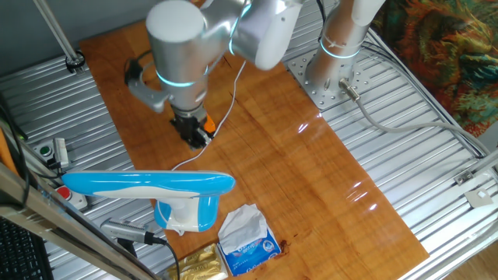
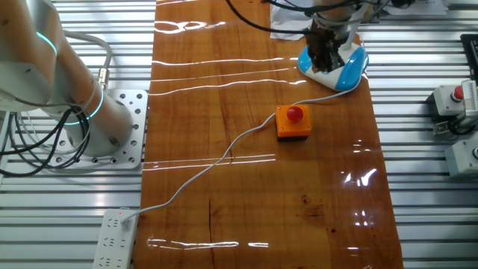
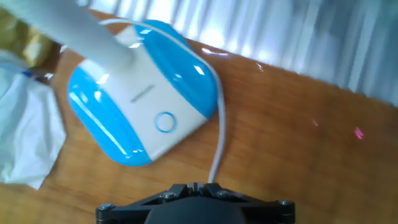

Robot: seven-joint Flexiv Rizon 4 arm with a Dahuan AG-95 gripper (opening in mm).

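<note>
An orange box with a red push button on top [image 2: 293,119] sits on the wooden table. My gripper looks shut in the wrist view, its fingertips together and nothing visible between them. In exterior view 1 the gripper [image 1: 201,142] hangs over the box and hides most of it; only an orange edge of the box [image 1: 209,124] shows. Exterior view 2 has the gripper [image 2: 326,66] beyond the box, in front of the lamp base. The blue and white lamp [image 1: 148,183] stands close by, and its base [image 3: 140,93] fills the wrist view's upper left.
A white cable [image 2: 196,178] runs across the table from a power strip [image 2: 116,239] to the lamp. Beside the lamp lie a tissue pack [image 1: 250,247] and a gold packet [image 1: 198,263]. The table's right side is clear [image 1: 327,210].
</note>
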